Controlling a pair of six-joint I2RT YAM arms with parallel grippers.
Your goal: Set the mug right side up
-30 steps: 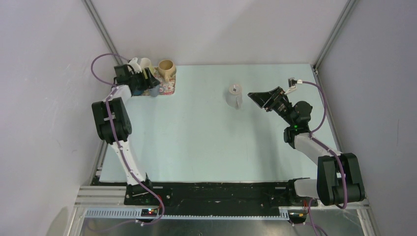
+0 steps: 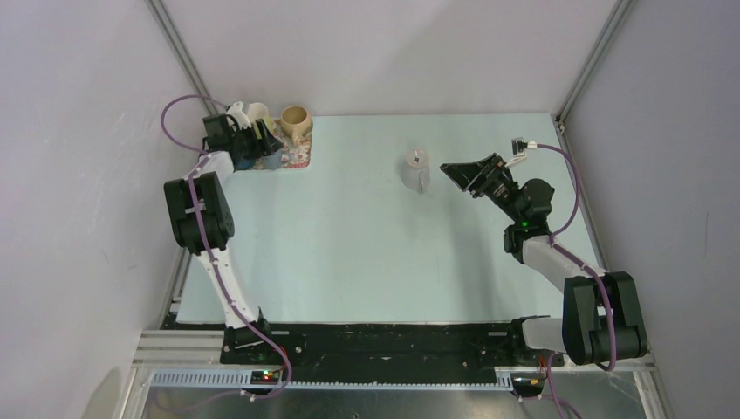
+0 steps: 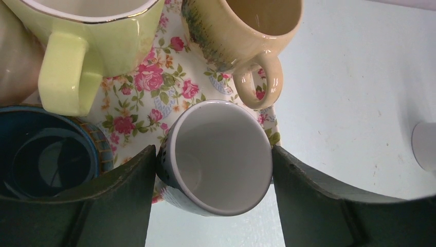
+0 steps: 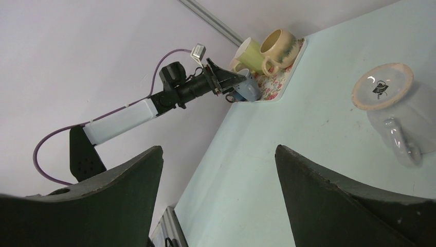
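Observation:
A whitish mug (image 2: 415, 173) stands upside down on the table, its base with a dark mark facing up. The right wrist view has this mug (image 4: 383, 86) at the right edge, handle towards the front. My right gripper (image 2: 459, 179) is open just to the right of it, nothing between the fingers. At the far left corner, my left gripper is shut on a grey-blue cup (image 3: 223, 154). That cup is upright, mouth facing the wrist camera, over the front edge of a flowered tray (image 3: 151, 98). Whether its bottom touches the tray cannot be told.
A pale green mug (image 3: 110, 46), a tan mug (image 3: 231, 36) and a dark blue cup (image 3: 49, 154) crowd round the held cup on the tray. The table's middle and front (image 2: 349, 253) are bare. A wall (image 2: 375, 52) closes the back.

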